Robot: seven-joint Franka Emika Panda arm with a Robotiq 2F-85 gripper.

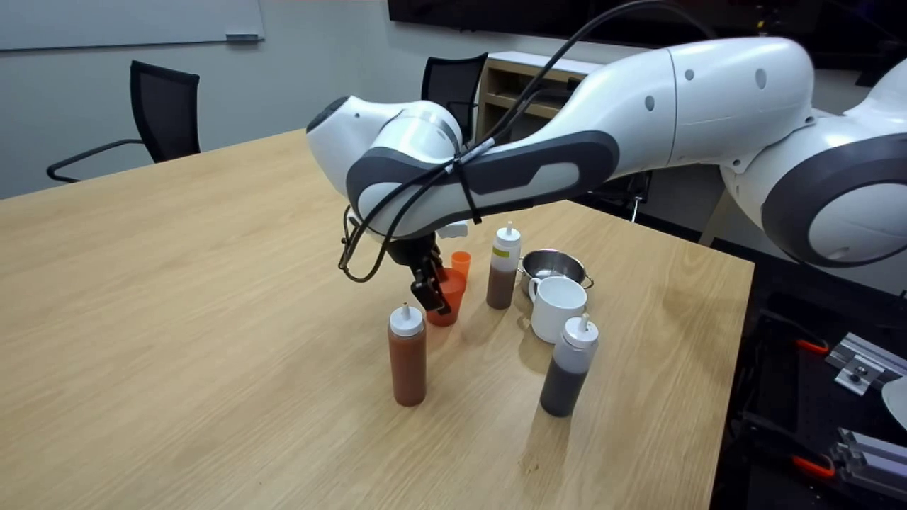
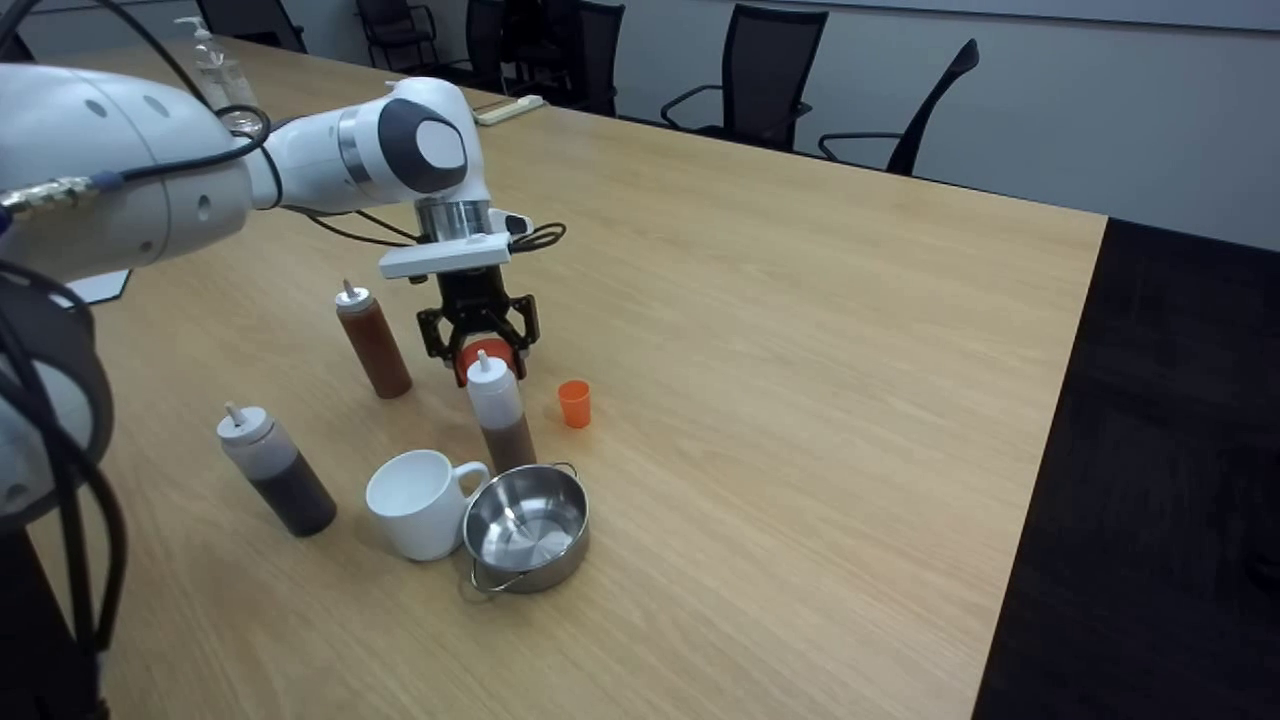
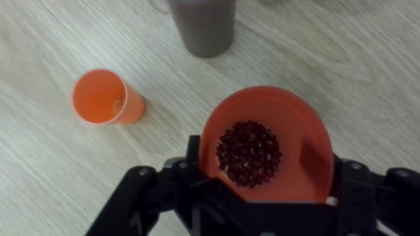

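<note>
A red cup [image 3: 291, 157] with dark red beans [image 3: 250, 153] at its bottom is on the table, seen from above in the wrist view. My gripper has one finger on each side of the cup, close against its wall. Whether the fingers press on it cannot be made out. In exterior view 1 the gripper [image 1: 439, 293] reaches down over the cup [image 1: 448, 307]. From the other side, a squeeze bottle partly covers the cup [image 2: 486, 353] between the fingers.
A small orange cup [image 3: 132, 106] and a brown-filled bottle [image 1: 502, 280] stand close by. Nearby are a red-brown bottle [image 1: 408, 361], a dark bottle [image 1: 567, 374], a white mug [image 1: 557, 310] and a metal pot [image 2: 528, 564]. Bare table [image 2: 780, 360] lies beyond the orange cup.
</note>
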